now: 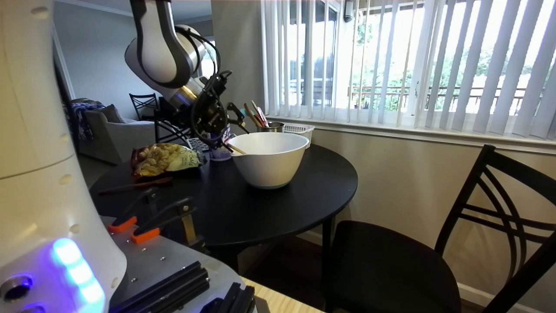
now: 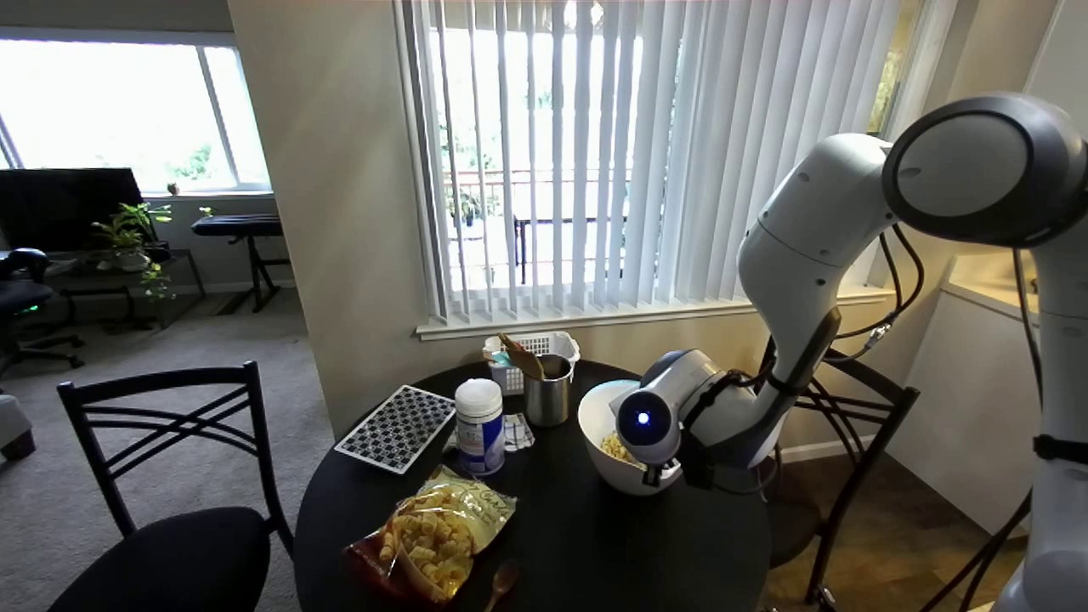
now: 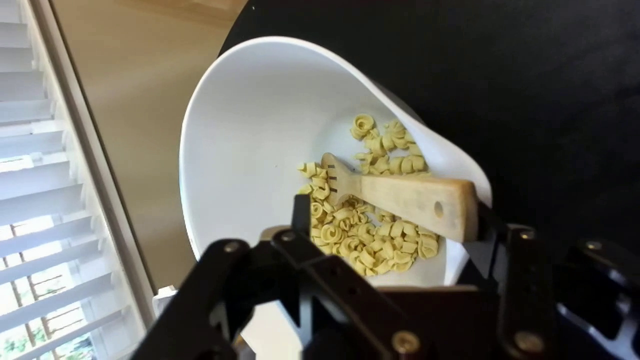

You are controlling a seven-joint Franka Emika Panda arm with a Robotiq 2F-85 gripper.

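Note:
The white bowl (image 1: pixel 269 161) stands on the black table with curly pasta (image 3: pixel 384 240) in its bottom. A wooden utensil with a slotted head (image 3: pixel 414 201) lies in it. Its head is down among the pasta, and its handle slants up to the bowl's rim. My gripper is over the bowl with its fingers apart. In the wrist view the handle's end is close beside the right-hand finger (image 3: pixel 490 231); whether they touch I cannot tell. The left-hand finger (image 3: pixel 301 213) is over the bowl's interior, well clear of the handle.
An open snack bag (image 2: pixel 439 535), a white-lidded canister (image 2: pixel 479 428) and a dark wooden spoon (image 2: pixel 501 583) share the table. Behind the bowl are a steel utensil pot (image 2: pixel 547 393) and a white basket (image 2: pixel 558 345). Bare tabletop lies in front of the bowl.

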